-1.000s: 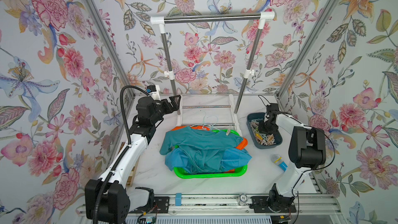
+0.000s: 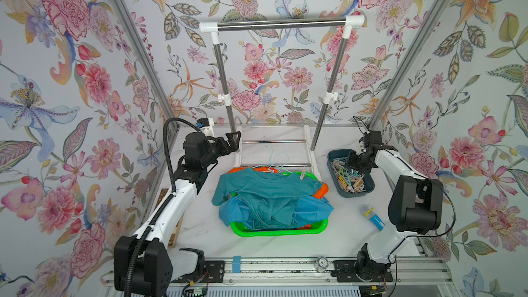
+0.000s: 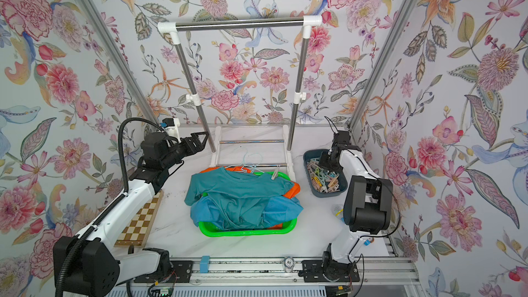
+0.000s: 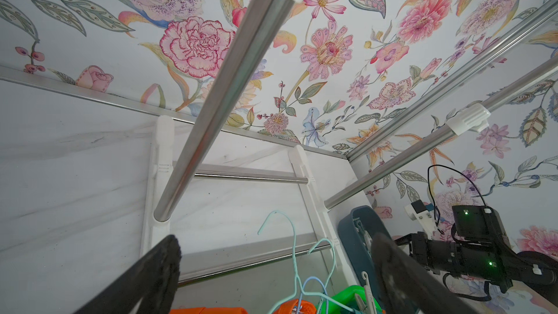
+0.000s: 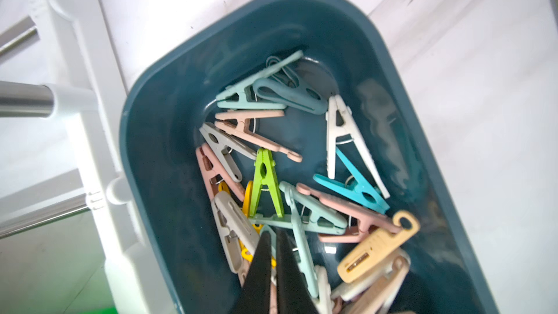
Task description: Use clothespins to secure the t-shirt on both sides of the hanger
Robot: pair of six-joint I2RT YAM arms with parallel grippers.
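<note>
A teal t-shirt (image 2: 264, 192) lies across a green basket (image 2: 280, 233), with a mint hanger (image 4: 294, 261) at its collar. A pale clothespin (image 2: 302, 174) stands at the shirt's right shoulder. My left gripper (image 2: 232, 140) is open above and left of the shirt, nothing between its fingers. My right gripper (image 2: 357, 162) is over a dark teal bin (image 5: 145, 174) of mixed clothespins (image 5: 264, 183); in the right wrist view its fingers (image 5: 261, 273) are close together over pale clothespins. What they grip is unclear.
A steel rack (image 2: 286, 23) stands behind the basket. A blue-capped item (image 2: 374, 219) lies below the bin. A checkerboard (image 3: 137, 220) is at the left. Bare table shows in front of the bin.
My right arm has risen slightly and shifted a little right over the bin. My left gripper has moved slightly down.
</note>
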